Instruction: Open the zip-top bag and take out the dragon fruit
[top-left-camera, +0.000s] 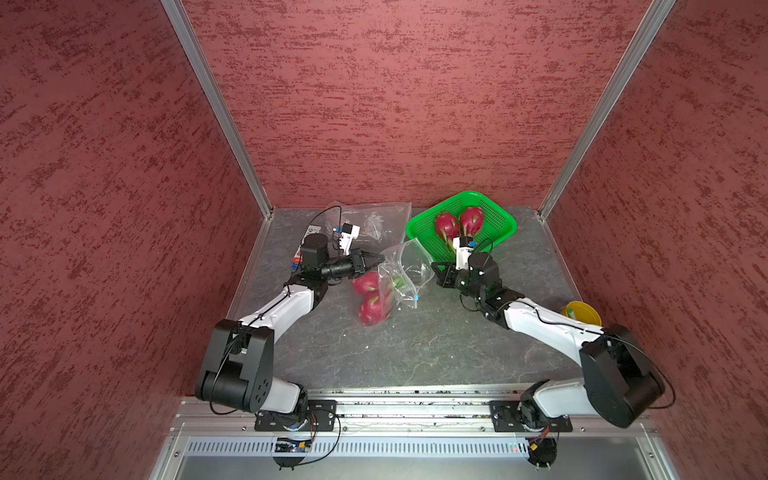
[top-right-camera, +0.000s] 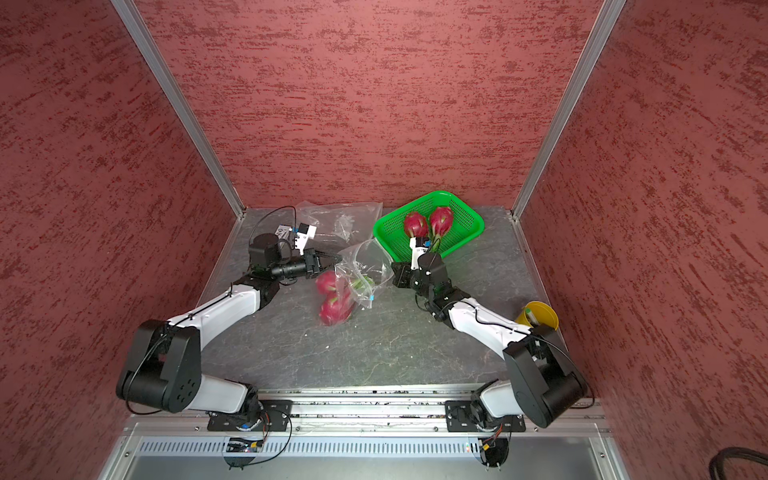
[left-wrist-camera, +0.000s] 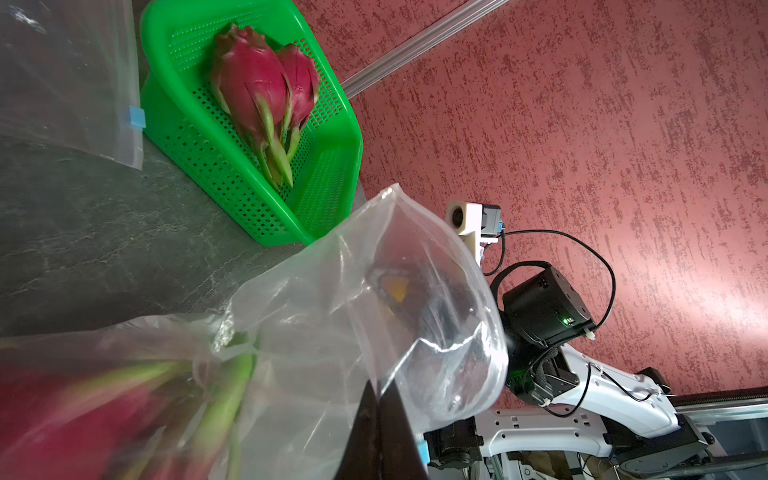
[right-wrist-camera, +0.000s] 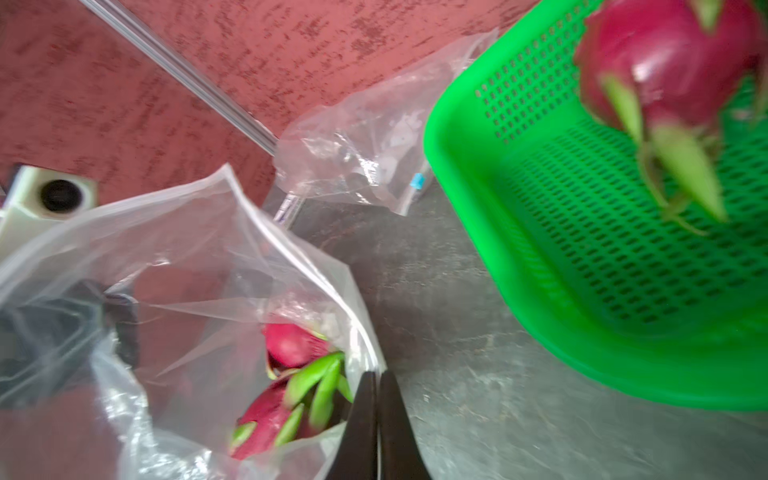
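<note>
A clear zip bag (top-left-camera: 409, 268) stands with its mouth spread towards the right, two dragon fruits (top-left-camera: 373, 307) in its lower left part. My left gripper is shut on the bag's film at one side of the opening, seen also at the bag's top left in the top left view. Opposite it, my right gripper is shut on the bag's rim. In the right wrist view the fruits (right-wrist-camera: 276, 408) show through the open mouth, green tips towards it.
A green basket (top-right-camera: 388, 240) with two more dragon fruits stands at back right. An empty clear bag (top-right-camera: 328, 214) lies at back left. A yellow cup (top-left-camera: 584, 314) is at the right edge. The front table is clear.
</note>
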